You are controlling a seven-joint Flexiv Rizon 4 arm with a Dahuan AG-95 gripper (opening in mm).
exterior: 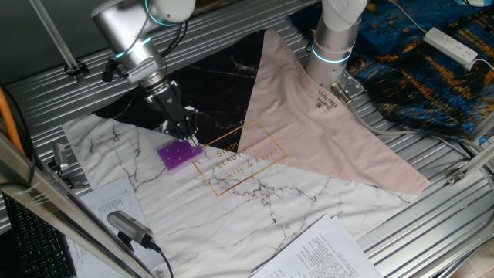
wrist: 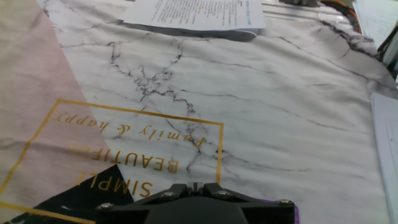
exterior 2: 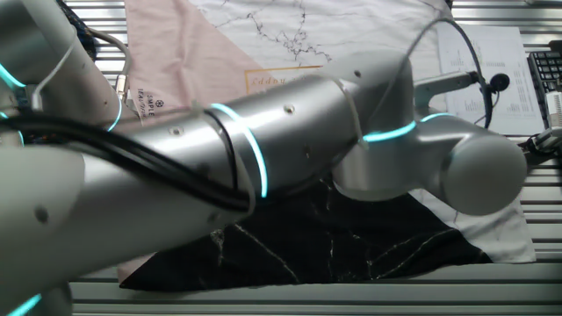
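A flat purple block [exterior: 176, 157] with small pale marks on top lies on the cloth, left of the gold-framed lettering. My gripper [exterior: 196, 147] points down at the block's right end, its tips close to that edge; whether they touch it I cannot tell. In the wrist view the gripper looks shut, its fingertips together and nothing visible between them. Only a thin purple edge of the block [wrist: 296, 214] shows there, to the right behind the gripper. In exterior view 2 the arm [exterior 2: 290, 132] hides the block and the gripper.
A marble, black and pink cloth [exterior: 340, 154] covers the slatted table, with slight wrinkles. Printed sheets [exterior: 320, 251] lie at the front. A metal post [exterior: 65, 205] and a small grey device [exterior: 130, 228] stand at the left. The cloth's white middle is clear.
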